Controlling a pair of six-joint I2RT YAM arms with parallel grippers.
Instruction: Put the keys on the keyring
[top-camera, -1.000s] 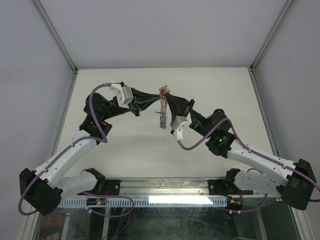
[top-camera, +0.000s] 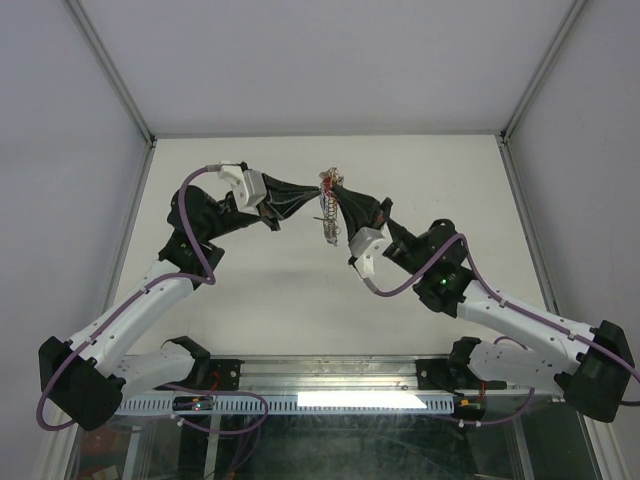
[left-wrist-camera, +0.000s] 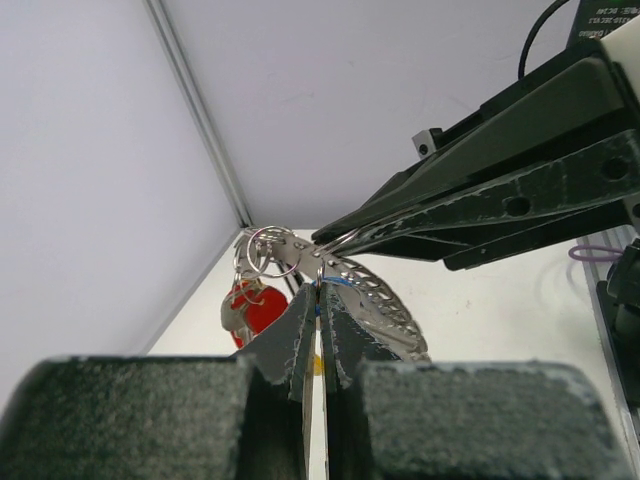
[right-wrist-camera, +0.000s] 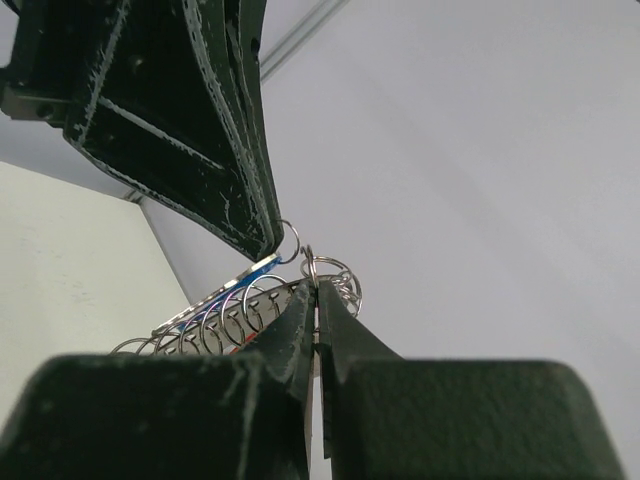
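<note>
High over the table, a linked bunch of keys and metal rings (top-camera: 330, 222) hangs between the two fingertip pairs. My left gripper is shut, with a thin metal strand rising from between its tips. From the upper right my right gripper reaches to the bunch, close above it. A wire loop (right-wrist-camera: 310, 265) stands between the tips of my right gripper, which is shut too. One open-looking ring (right-wrist-camera: 291, 240) curves out at the left gripper's tip. Which loop is the keyring itself is hard to tell.
A red piece (left-wrist-camera: 265, 310) hangs among the rings. Several wire loops (right-wrist-camera: 235, 310) line the metal edge of the bunch. Below, the white table (top-camera: 290, 310) is bare. Both grippers are very close together.
The lower end of the hanging bunch has swung a little right. The left arm looks still.
</note>
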